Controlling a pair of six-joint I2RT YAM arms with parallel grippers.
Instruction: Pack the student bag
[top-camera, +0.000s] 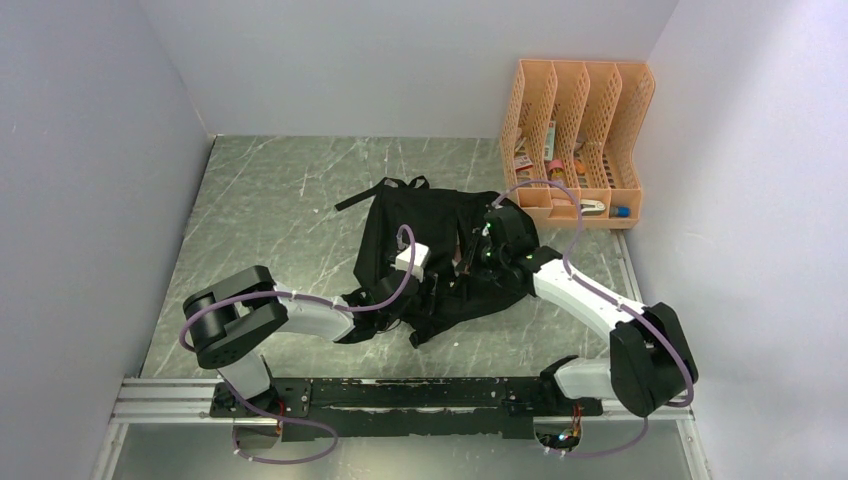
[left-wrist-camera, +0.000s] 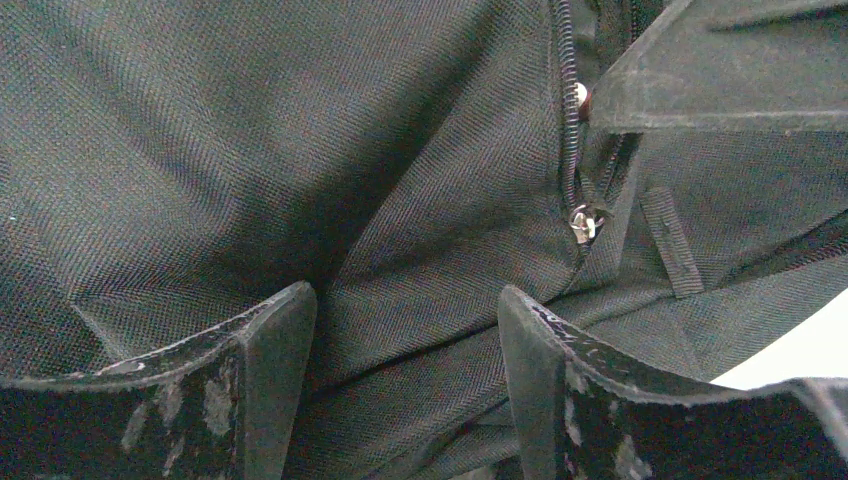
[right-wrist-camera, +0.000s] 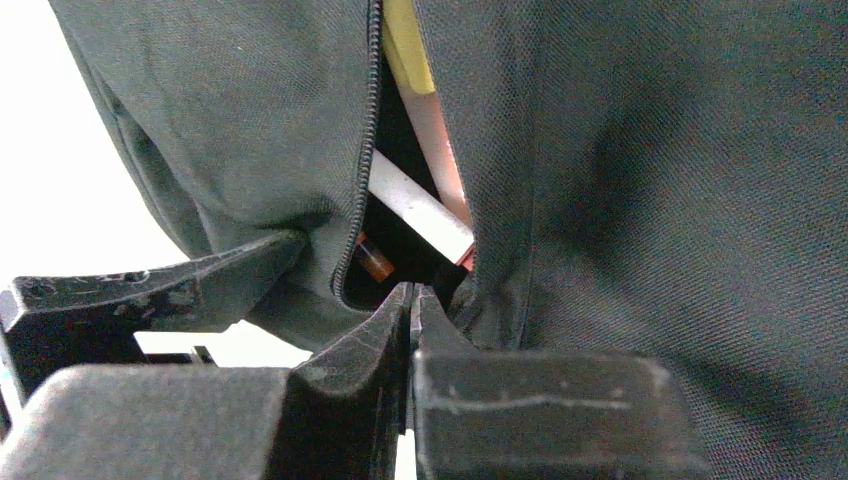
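The black bag lies on the table with its zip opening parted. In the right wrist view the opening shows a white item, a yellow item and a small orange-brown item inside. Over the lower left of the bag, my left gripper has its fingers apart, with black cloth below them. A zip pull lies to their right. My right gripper has its tips together at the lower end of the opening; dark shapes there hide whether anything is pinched.
An orange rack with several small items stands at the back right. The bag's strap reaches out to the left. Bare table lies left of the bag. Both arms are close together over the bag.
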